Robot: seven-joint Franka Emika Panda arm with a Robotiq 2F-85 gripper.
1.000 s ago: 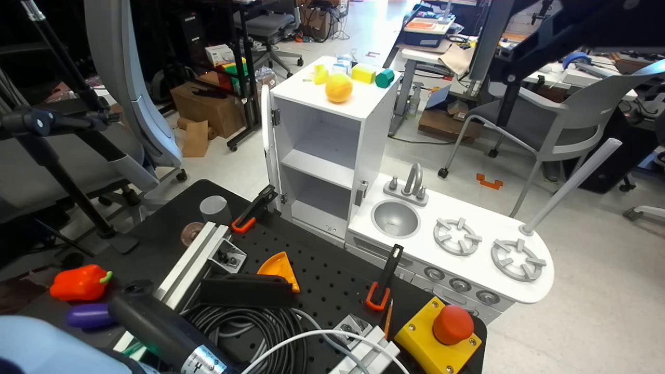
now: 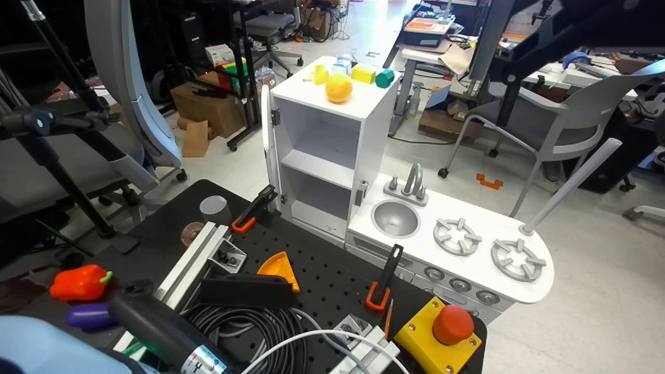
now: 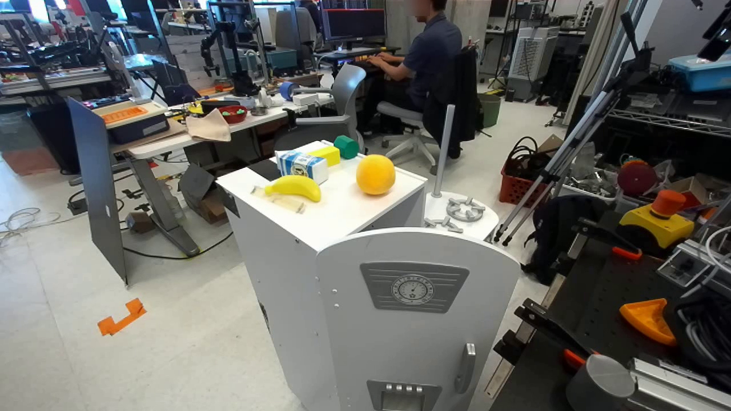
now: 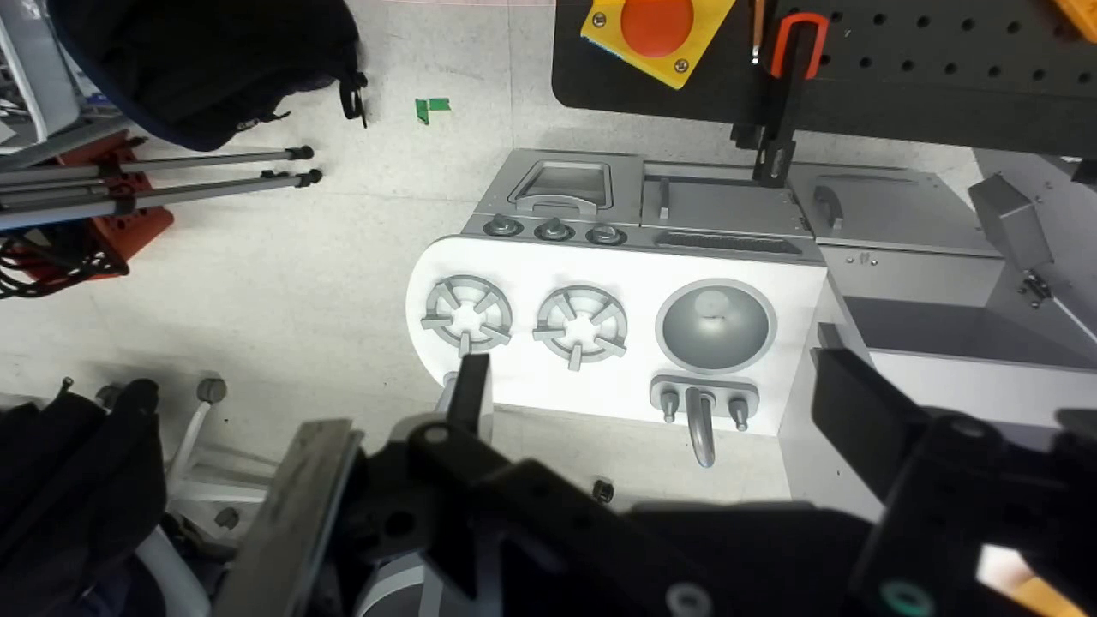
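My gripper is open, its two dark fingers wide apart and nothing between them. Viewed from above in the wrist view, the toy kitchen's white counter (image 4: 638,396) lies beyond the fingers, with a grey sink (image 4: 716,325) and two burners. On top of the white toy fridge (image 3: 274,226) are an orange (image 3: 375,174), a yellow banana (image 3: 294,188), a blue-and-white carton (image 3: 301,165), a yellow block (image 3: 325,156) and a green piece (image 3: 346,146). The fridge door (image 3: 418,335) stands open, and both shelves look empty in exterior view 1.
A black perforated table (image 2: 330,255) fronts the kitchen, holding clamps, cables and a yellow box with a red button (image 2: 452,324). A red pepper (image 2: 80,282) and a purple eggplant (image 2: 91,316) lie at its left. A grey post (image 2: 573,185) rises from the counter's far end.
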